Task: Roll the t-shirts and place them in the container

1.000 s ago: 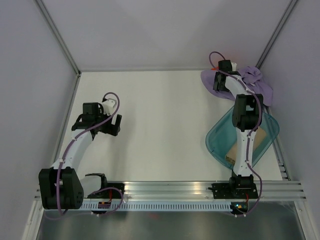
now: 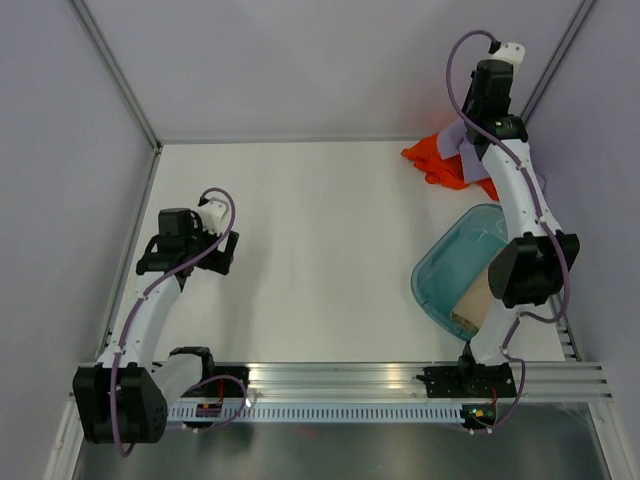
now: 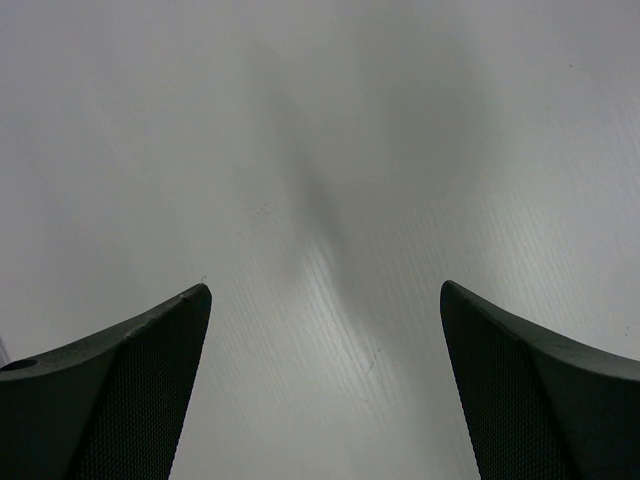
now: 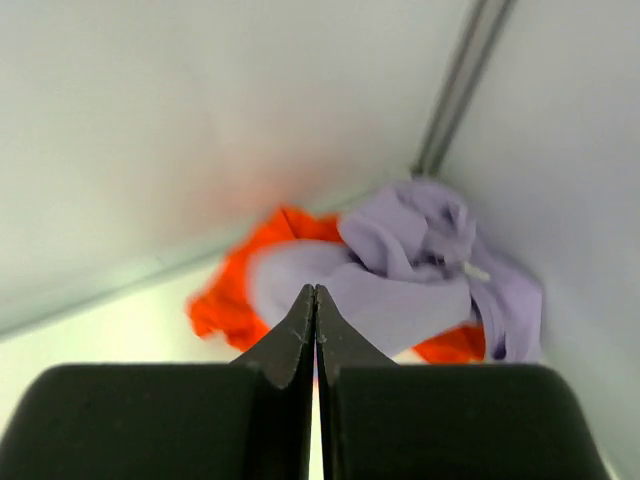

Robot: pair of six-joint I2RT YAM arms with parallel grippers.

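The lilac shirt (image 2: pixel 470 160) lies bunched over the orange shirt (image 2: pixel 430 160) in the far right corner. In the right wrist view the lilac shirt (image 4: pixel 400 240) is crumpled, and the orange shirt (image 4: pixel 228 295) sticks out beyond its left side and below it. My right gripper is shut, its tips in front of the lilac cloth; no fold shows clearly between them. From above, the right arm hides much of both shirts. Over bare table at the left, my left gripper stands open and empty.
A teal bin (image 2: pixel 430 270) holding a tan block (image 2: pixel 475 300) stands at the right, partly under the right arm. White walls close in the back and right of the corner. The table's middle (image 2: pixel 320 240) is clear.
The right gripper has risen and moved toward the back right. The lilac shirt's left part has shifted right and bunched, uncovering much of the orange shirt. The left arm has barely moved.
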